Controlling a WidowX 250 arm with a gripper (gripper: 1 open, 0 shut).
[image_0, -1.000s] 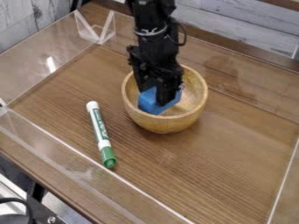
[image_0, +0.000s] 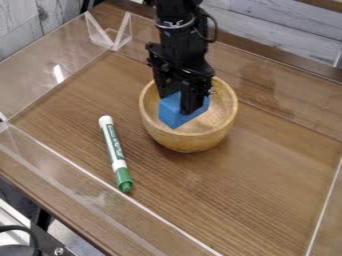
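My black gripper (image_0: 182, 84) reaches down from the top centre into a wooden bowl (image_0: 207, 137), shut on a blue block (image_0: 182, 110). The block is tilted inside the bowl; its upper part is partly hidden by the fingers. A green-and-white marker (image_0: 115, 154) lies on the table to the left of the bowl, apart from it.
The wooden table (image_0: 254, 200) is clear to the right and in front of the bowl. A pale raised edge runs along the back. A black cable shows at the lower left corner.
The gripper has shifted slightly right and the blue block in the bowl has moved a little with it. The bowl and marker look unmoved.
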